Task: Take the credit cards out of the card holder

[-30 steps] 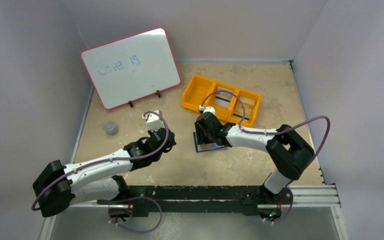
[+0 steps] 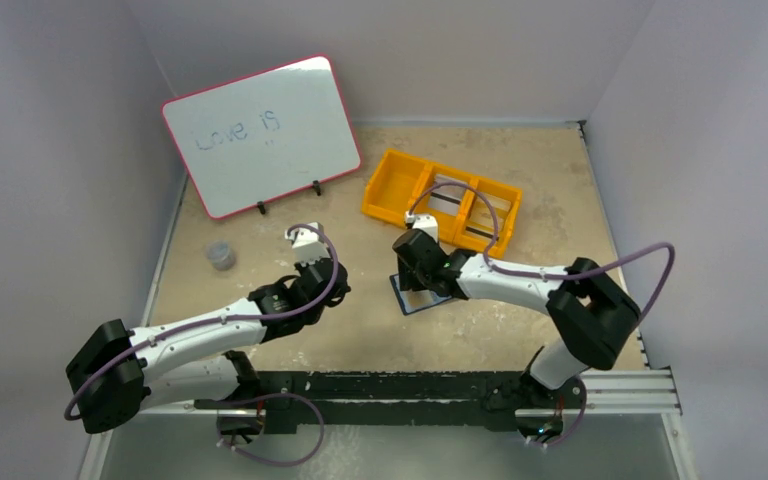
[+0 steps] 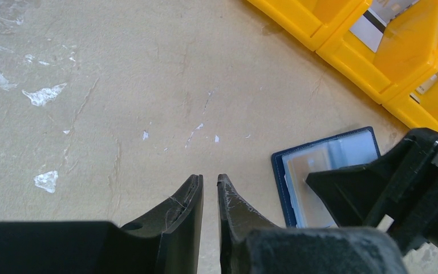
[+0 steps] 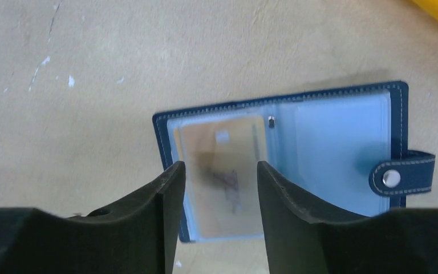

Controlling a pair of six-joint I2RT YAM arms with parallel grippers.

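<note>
An open blue card holder (image 4: pixel 331 142) with a dark stitched border and snap strap (image 4: pixel 405 177) lies on the table, clear sleeves showing a tan card (image 4: pixel 222 148) on the left half. My right gripper is over that card, fingers apart, nothing visible held; whether the tips touch it is unclear. In the top view the right arm (image 2: pixel 420 255) covers much of the holder. My left gripper hovers over bare table left of the holder, its fingertips slightly apart, nothing between them.
A yellow three-compartment organiser (image 2: pixel 390 190) with cards inside stands behind the holder. A whiteboard (image 2: pixel 260 140) stands propped up at the back left, a small translucent cup (image 2: pixel 220 255) at the left. The middle front table is clear.
The card holder has moved slightly toward the front. The left arm is still.
</note>
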